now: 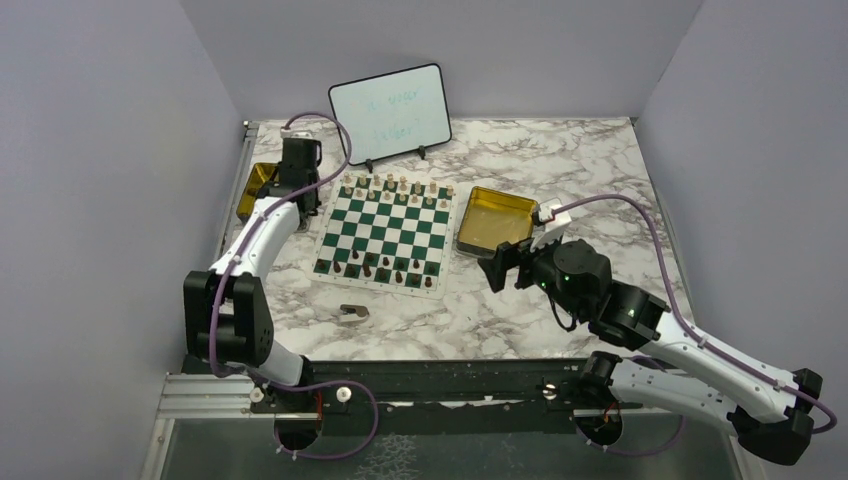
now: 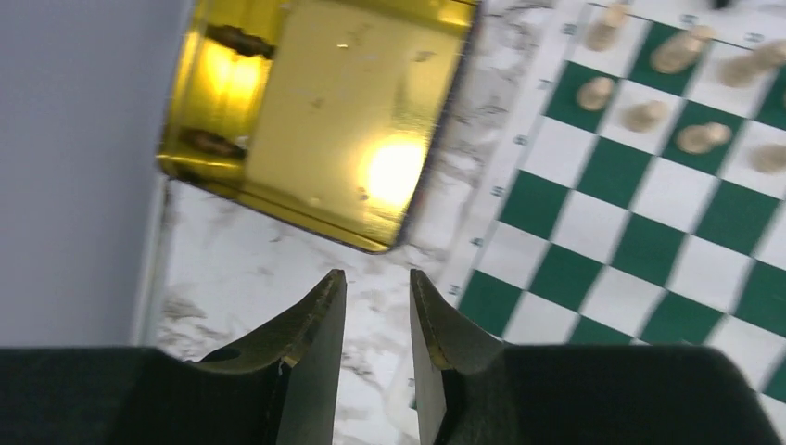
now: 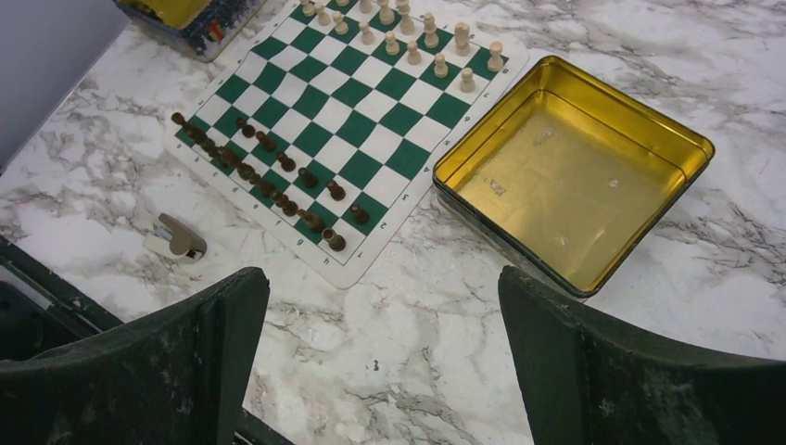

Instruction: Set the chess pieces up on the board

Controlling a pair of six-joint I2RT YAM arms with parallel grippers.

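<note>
The green and white chessboard has pale pieces along its far side and dark pieces along the near side. My left gripper hangs above the table beside the left gold tray, its fingers partly apart with nothing between them. Two dark pieces lie toward that tray's left end. My right gripper stands open and empty, to the right of the board, near the right gold tray, which looks empty.
A whiteboard stands at the back. A small grey object lies in front of the board. Bare marble is at the back right; grey walls bound both sides.
</note>
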